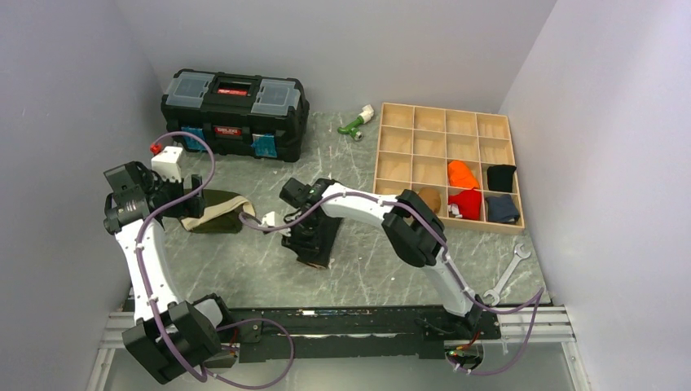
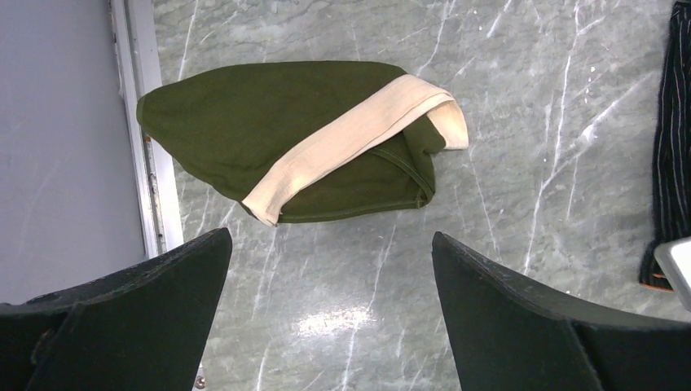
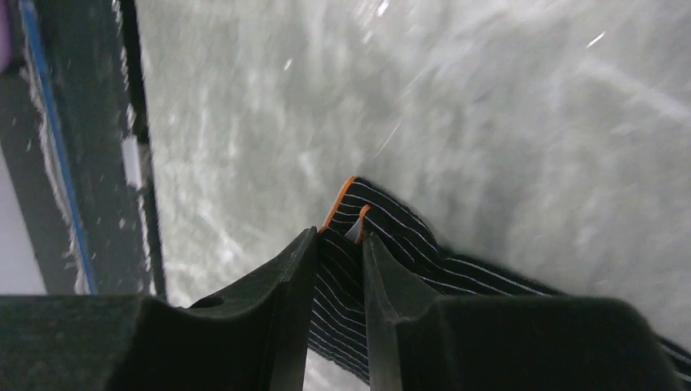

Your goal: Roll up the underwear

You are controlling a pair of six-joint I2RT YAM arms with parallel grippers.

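A black pinstriped garment with orange edging [image 1: 326, 244] lies mid-table, partly under my right arm; in the right wrist view my right gripper is shut on a bunched part of its striped cloth [image 3: 399, 244]. An olive garment with a cream band [image 2: 269, 130] lies flattened on the left of the table. My left gripper hangs open above it, nothing between its fingers. The black garment's edge [image 2: 672, 147] also shows at the right of the left wrist view.
A toolbox [image 1: 228, 114] stands at the back left, a green object [image 1: 354, 124] beside it. A wooden divided box [image 1: 407, 138] with several coloured folded cloths sits at the right, a wrench [image 1: 509, 269] in front of it. The front-middle table is largely bare.
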